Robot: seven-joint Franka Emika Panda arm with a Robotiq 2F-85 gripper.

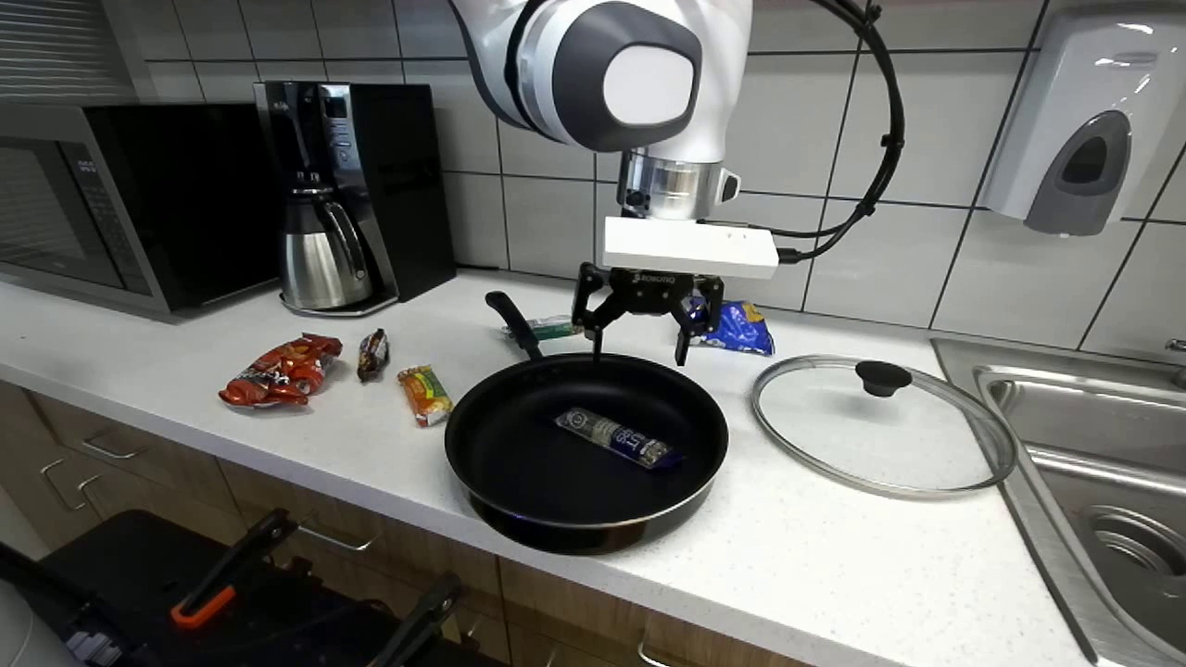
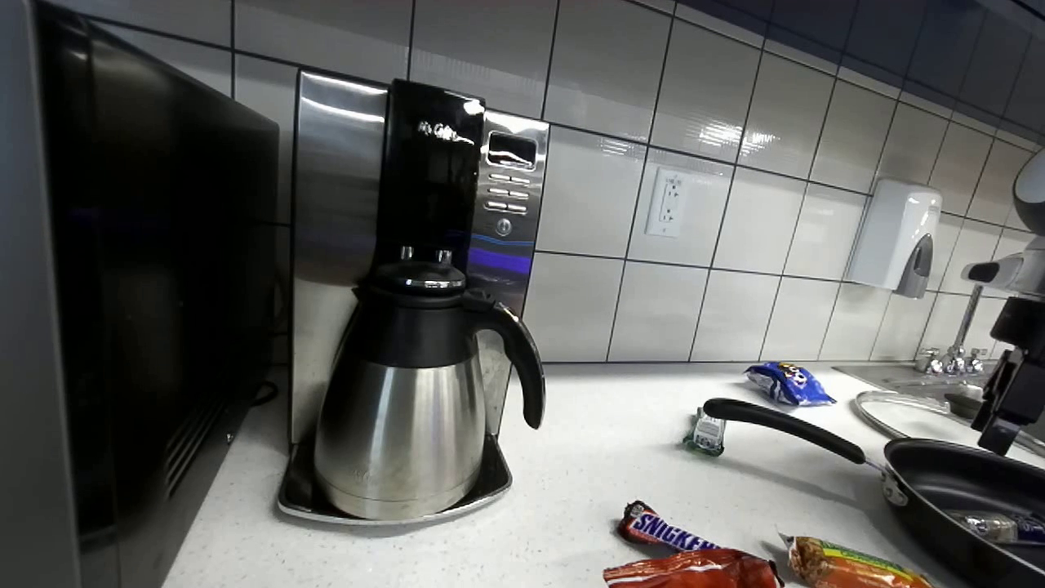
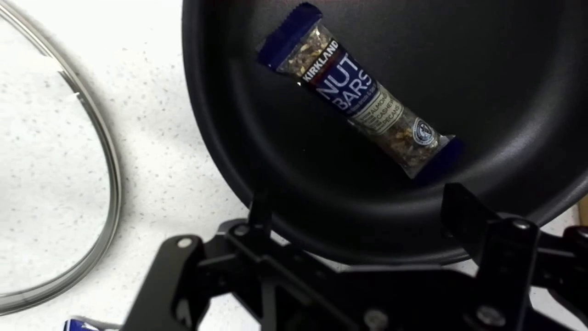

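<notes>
A nut bar point(image 3: 358, 91) in a clear and dark blue wrapper lies flat on the bottom of the black frying pan point(image 1: 523, 506). My gripper point(image 1: 639, 354) is open above the pan's far rim, its fingers wide apart and nothing between them. The wrist view has the whole bar beyond the fingertips of the gripper, clear of both. In exterior view 2 the pan point(image 2: 931, 461) is cut off by the right edge, and only part of the nut bar point(image 2: 989, 527) shows inside it.
A glass lid point(image 1: 817, 428) lies right of the pan, before the sink point(image 1: 1040, 445). Left of the pan are a red bag point(image 1: 283, 372), a Snickers point(image 1: 373, 355) and an orange-yellow packet point(image 1: 424, 395). Behind sit a green-wrapped bar point(image 1: 552, 327) and a blue bag point(image 1: 739, 328).
</notes>
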